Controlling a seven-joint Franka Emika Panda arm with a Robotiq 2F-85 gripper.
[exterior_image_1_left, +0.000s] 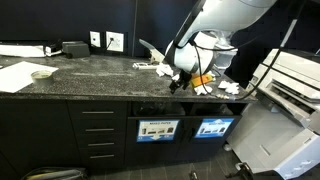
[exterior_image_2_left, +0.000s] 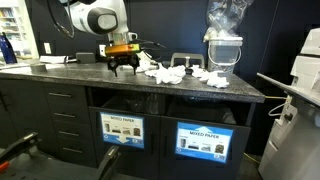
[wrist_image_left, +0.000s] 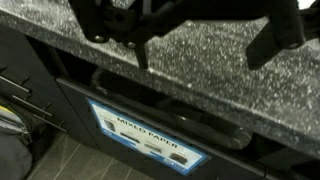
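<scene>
Above the front edge of the dark speckled counter, my gripper points downward. In the wrist view its two dark fingers stand wide apart, with only counter surface between them; the gripper is open. Crumpled white papers lie on the counter beside the gripper, and more white paper sits further right. Below the counter are two pulled-out bins with blue-and-white "Mixed Paper" labels. What the bins hold is hard to make out.
A clear bag-lined container stands behind the counter's right part. Dark drawers are left of the bins. At far left on the counter are white sheets and a small round dish. The counter's left middle is free.
</scene>
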